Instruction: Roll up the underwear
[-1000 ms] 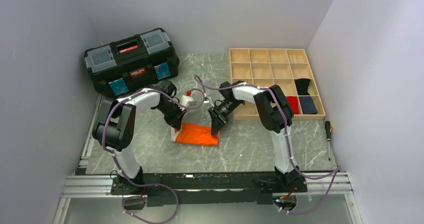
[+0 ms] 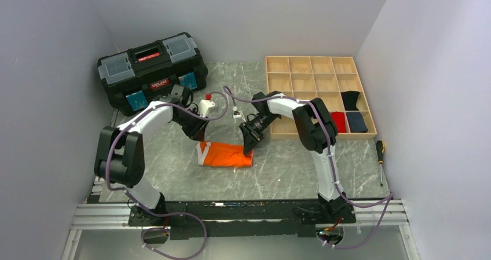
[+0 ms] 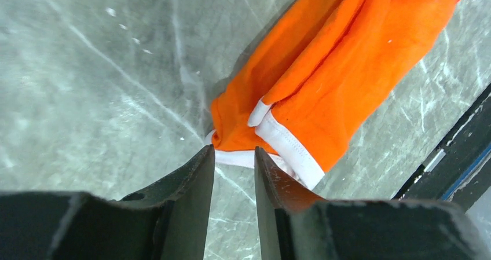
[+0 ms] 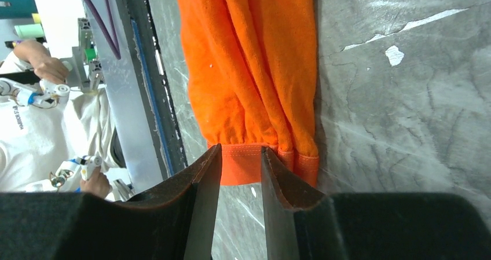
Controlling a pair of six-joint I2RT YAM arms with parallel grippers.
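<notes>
Orange underwear lies folded into a strip on the marble table, with a white waistband at its left end. Over that end stands my left gripper, its fingers part open; the waistband passes behind the fingertips and no cloth shows pinched. At the other end, the orange hem shows behind the fingertips of my right gripper, which is likewise part open. How close its fingertips are to the cloth is hard to judge. Lengthwise folds run along the underwear.
A wooden organizer at the back right holds a red cloth and dark folded cloths. A black toolbox fills the back left. A screwdriver lies by the right edge. The table in front of the underwear is clear.
My left arm has swung to the left, its gripper drawing back slightly from the waistband end. The right gripper has shifted only a little. The underwear stays in nearly the same place.
</notes>
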